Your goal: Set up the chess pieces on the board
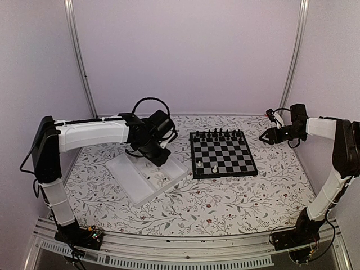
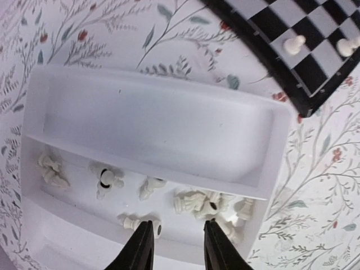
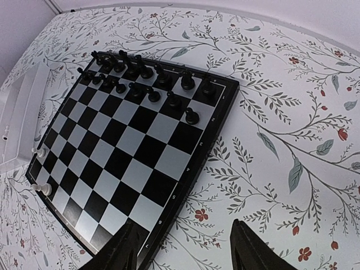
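Observation:
The chessboard (image 1: 224,154) has black pieces (image 3: 153,94) standing along its far side; two white pieces stand on the near side, one (image 2: 293,45) at the corner region, another (image 2: 346,46) beside it. More white pieces (image 2: 197,201) lie in the middle compartment of the white tray (image 2: 152,112). My left gripper is open above that compartment, nothing between its fingers. My right gripper is open, raised right of the board, nothing between its fingers.
The tray's far compartment is empty. Patterned tabletop (image 1: 225,208) is clear in front of the board and to its right. Walls bound the table at the back and sides.

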